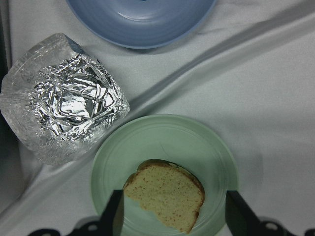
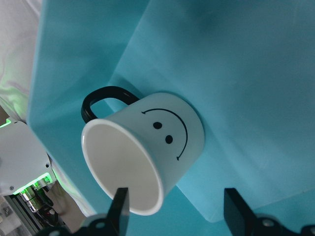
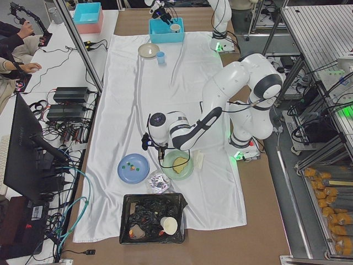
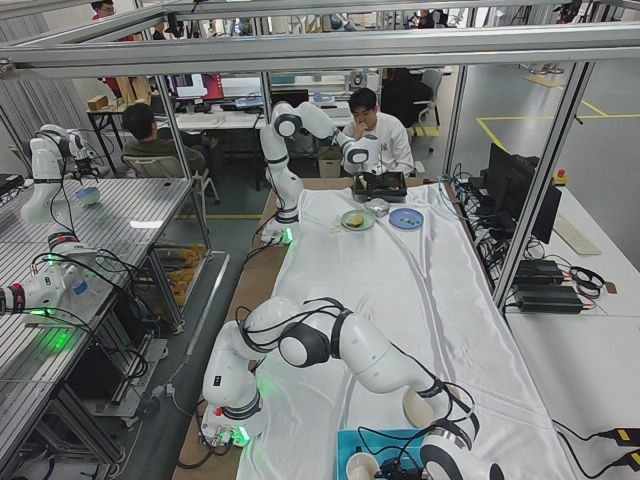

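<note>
My left gripper is open above a green plate point(image 1: 118, 157) holding a bread slice point(image 1: 165, 196). Crumpled foil point(image 1: 74, 98) lies beside it, and a blue plate point(image 1: 142, 29) lies beyond. My right gripper is open over a blue bin point(image 2: 246, 98). A white mug point(image 2: 172, 142) with a black handle and smiley face stands upright inside, nothing between the fingers.
A black bin point(image 3: 127, 218) with dark bags and a cup stands at the near end. A beige plate point(image 3: 148, 48) and small blue cup point(image 3: 160, 59) are near the blue bin. The middle cloth is mostly clear.
</note>
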